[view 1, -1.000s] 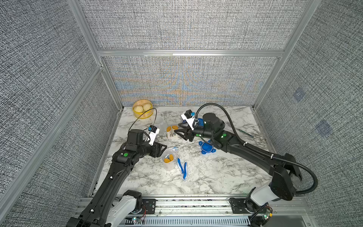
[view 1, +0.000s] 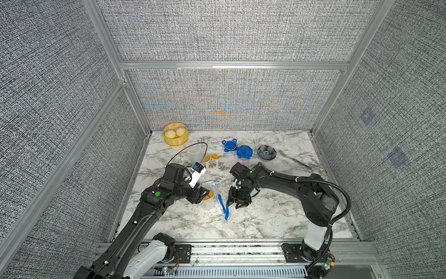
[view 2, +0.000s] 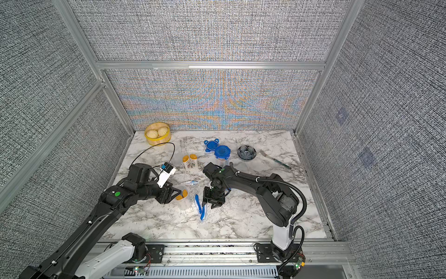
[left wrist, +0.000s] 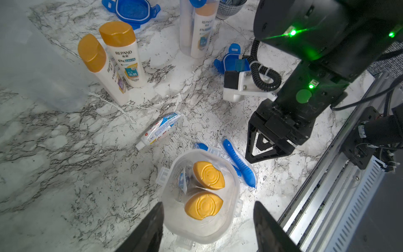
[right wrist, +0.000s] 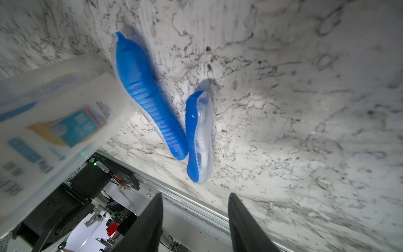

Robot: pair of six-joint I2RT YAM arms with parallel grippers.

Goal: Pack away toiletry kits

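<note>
In the left wrist view a clear container holds two orange-capped bottles and a small blue-and-white item. My left gripper is open, its fingers on either side of this container. Two wrapped blue toothbrushes lie angled together on the marble table in the right wrist view. Above them my right gripper stands part open, nothing between its fingers. A toothpaste tube lies flat behind the container. Two more orange-capped bottles stand farther back.
A closed blue-lidded container, a loose blue lid, a dark bowl and a bamboo steamer are at the back. Another lid lies behind the right arm. The front right table is clear.
My right gripper has swung from beside the standing bottles at the back down to the toothbrushes. My left gripper has shifted slightly forward and right, to the container's rim.
</note>
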